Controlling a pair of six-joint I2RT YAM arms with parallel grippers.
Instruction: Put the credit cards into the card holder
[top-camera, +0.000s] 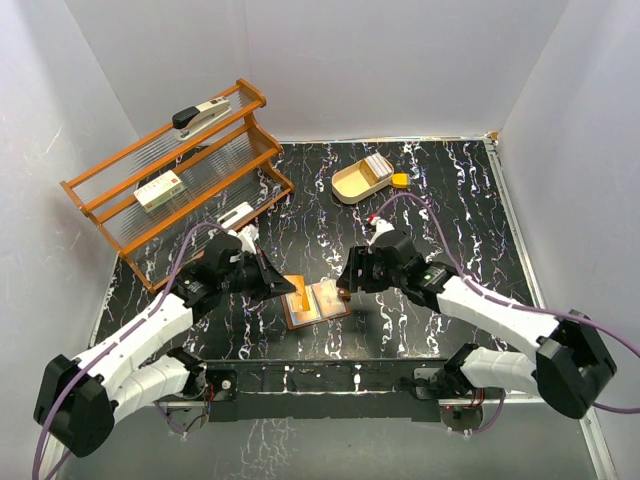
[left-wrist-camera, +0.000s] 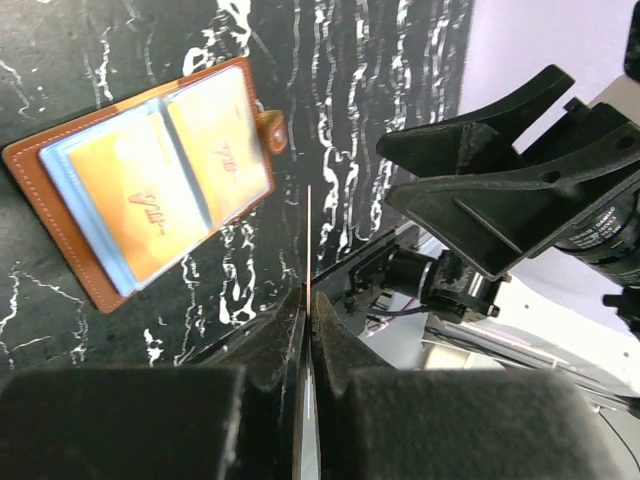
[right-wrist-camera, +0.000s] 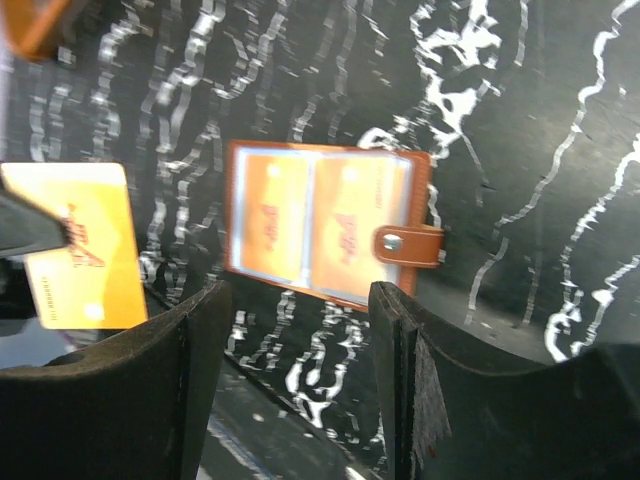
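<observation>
In the left wrist view my left gripper is shut on a thin card seen edge-on. The right wrist view shows the same orange card (right-wrist-camera: 85, 240) face-on at the left, its side against the left fingers. The brown card holder (top-camera: 319, 320) lies spread on the dark table, with clear-looking pockets showing orange faces; its small snap tab (right-wrist-camera: 412, 245) sticks out on the right side. In the right wrist view my right gripper is open, nothing between its fingers, pointing at the holder from the right. The card hangs over the holder's left part.
A wooden rack (top-camera: 180, 180) with a stapler and a white box stands at the back left. At the back sits a beige tray (top-camera: 350, 187) with a yellow item (top-camera: 400, 181) beside it. Marbled table is bare right of the holder.
</observation>
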